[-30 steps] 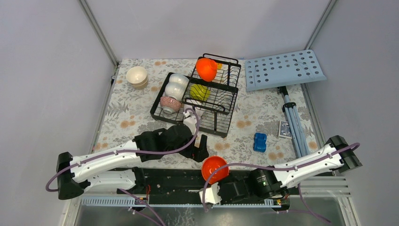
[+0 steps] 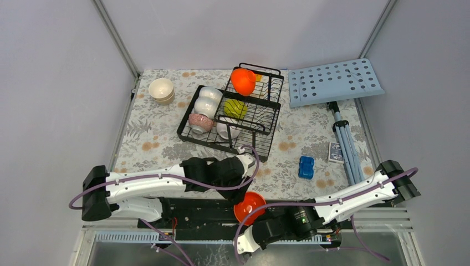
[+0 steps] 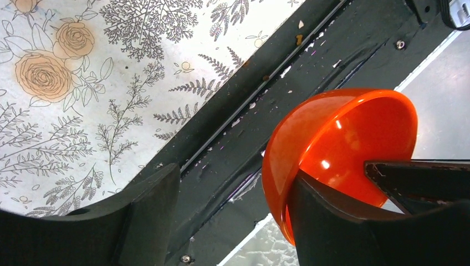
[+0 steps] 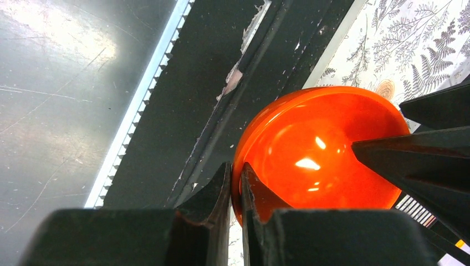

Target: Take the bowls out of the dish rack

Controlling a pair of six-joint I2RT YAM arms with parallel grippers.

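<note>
My right gripper is shut on the rim of a glossy orange bowl (image 2: 249, 206), which hangs tilted over the black front edge. My left gripper stands part open at the opposite side of this bowl. One of its fingers (image 4: 388, 158) reaches inside the bowl and the other stays outside, with the rim between them and a gap left over. The dish rack (image 2: 252, 145) on the table still holds white bowls (image 2: 204, 107), a pink patterned bowl (image 2: 200, 123), a yellow-green bowl (image 2: 235, 109) and, on its upper tier, another orange bowl (image 2: 243, 81).
Stacked cream bowls (image 2: 161, 89) stand at the back left. A blue object (image 2: 306, 167), a small box (image 2: 335, 152) and a perforated board (image 2: 335, 82) occupy the right side. Open table lies left of the rack.
The left gripper has come down toward the front edge and its fingers now straddle the bowl's rim. The bowl in the right gripper has shifted slightly left and toward the front.
</note>
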